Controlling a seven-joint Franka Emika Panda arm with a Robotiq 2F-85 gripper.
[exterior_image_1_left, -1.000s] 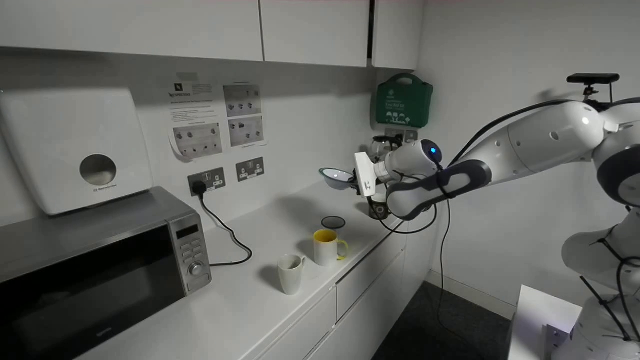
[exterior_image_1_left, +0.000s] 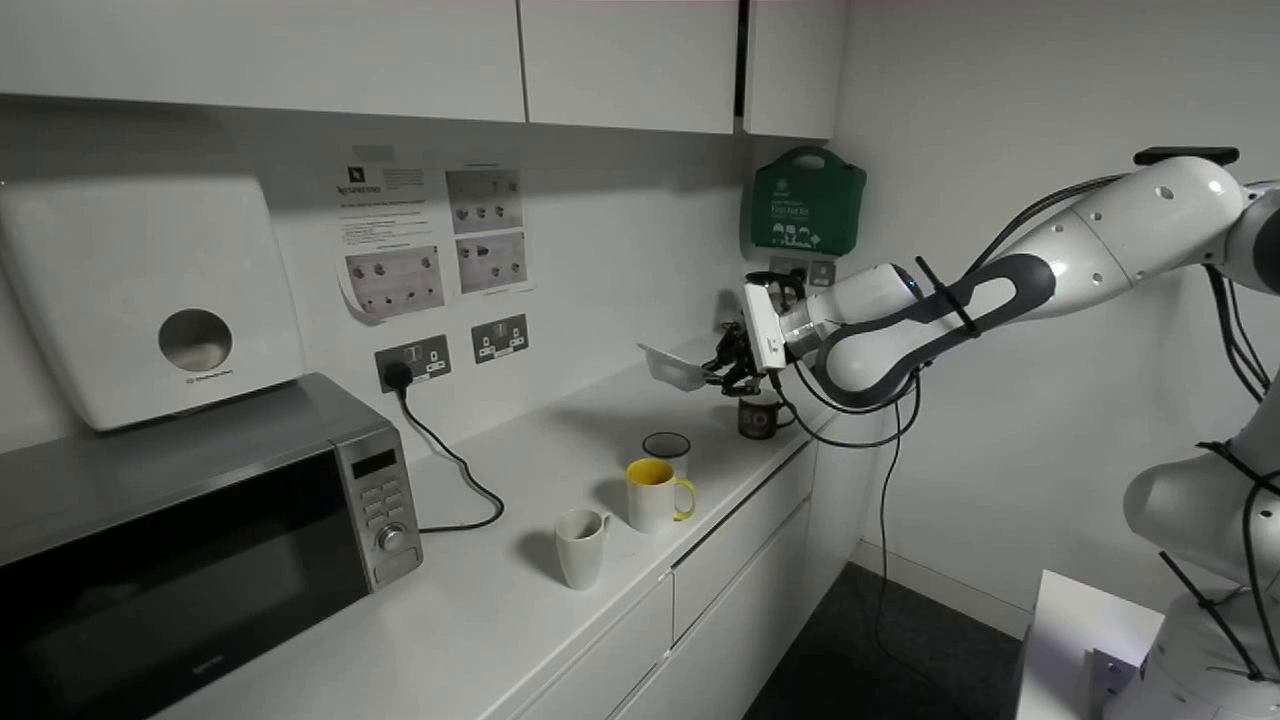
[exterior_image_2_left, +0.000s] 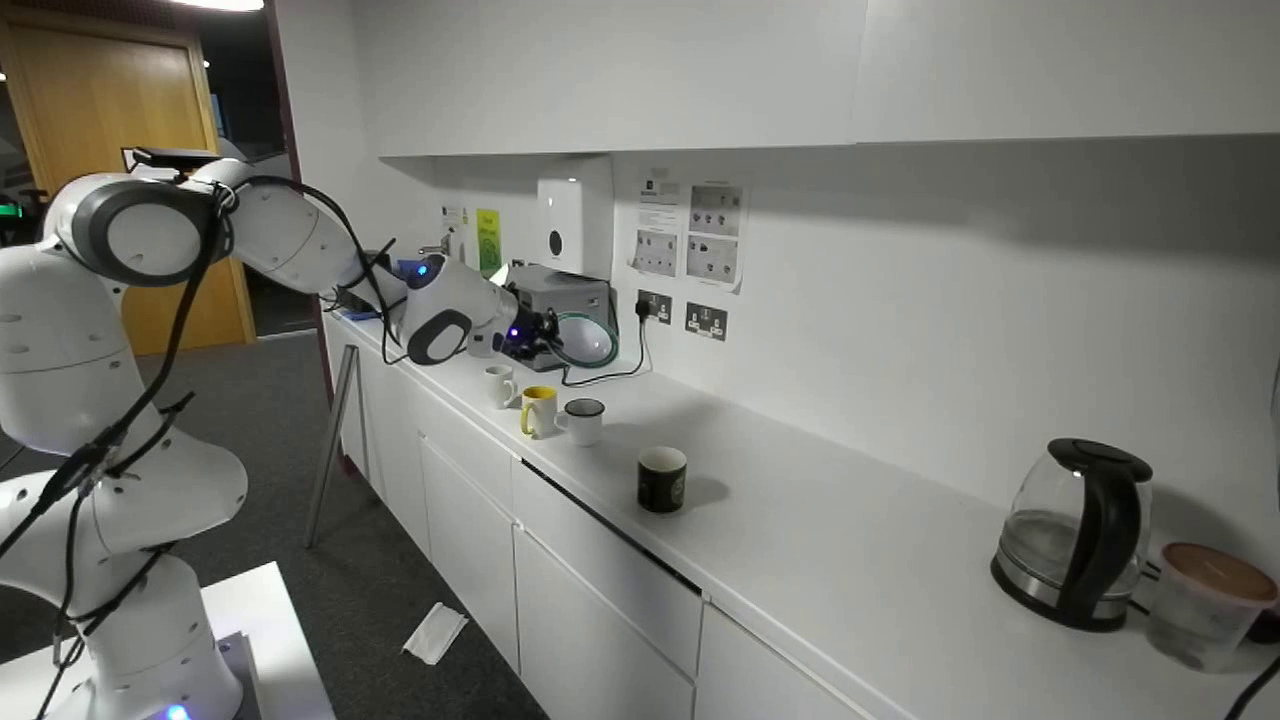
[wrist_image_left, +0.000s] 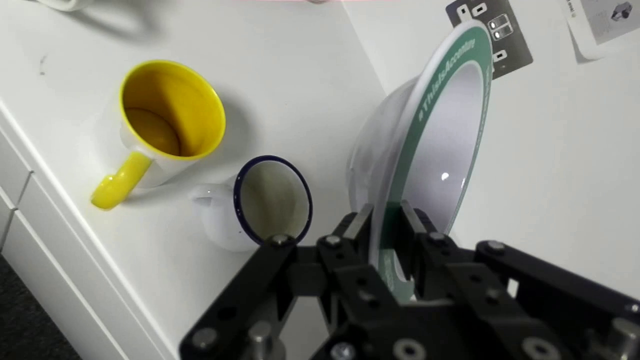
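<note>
My gripper is shut on the rim of a white bowl (wrist_image_left: 447, 144) with a green band inside its edge. In the wrist view the bowl is tipped steeply, its hollow turned to the right. Exterior view 1 has the bowl (exterior_image_1_left: 674, 368) held in the air above the counter, toward the back wall. Below on the counter stand a white mug with a yellow inside (wrist_image_left: 171, 111) and a dark-rimmed white mug (wrist_image_left: 273, 201). A black mug (exterior_image_2_left: 661, 480) and a plain white mug (exterior_image_2_left: 499, 386) stand at either end of the mug row.
A microwave (exterior_image_1_left: 204, 504) fills the left of the counter. Beyond the black mug, a glass kettle (exterior_image_2_left: 1074, 534) and a lidded tub (exterior_image_2_left: 1206, 606) stand at the far end. Between them the counter is clear.
The bowl has tilted from nearly level with its inside showing to steeply tipped, its outside now facing exterior view 1. My wrist has turned, and the arm has shifted.
</note>
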